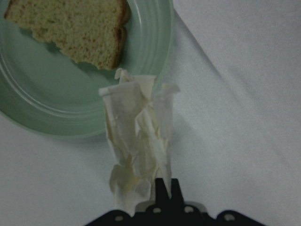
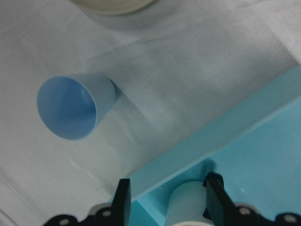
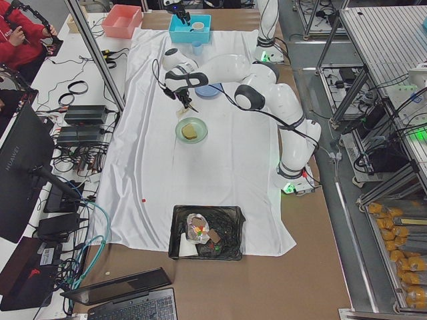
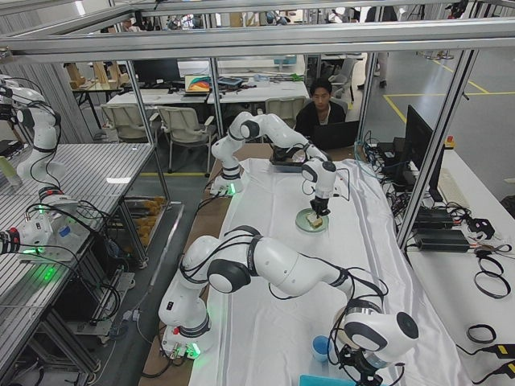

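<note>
My left gripper is shut on a crumpled whitish paper (image 1: 138, 136), which hangs beside and partly over the rim of a green plate (image 1: 56, 117). A bread slice (image 1: 80, 28) lies on that plate. My right gripper stands open over a blue bin (image 2: 254, 160), in which a white cup (image 2: 183, 207) lies beneath the fingers; whether they touch it is unclear. A blue cup (image 2: 75, 106) stands on the cloth outside the bin.
A blue plate (image 3: 208, 92) is behind the green one, and a beige plate (image 2: 113, 5) is near the blue cup. A black tray (image 3: 227, 247) with assorted items sits at the near end. The cloth between is mostly clear.
</note>
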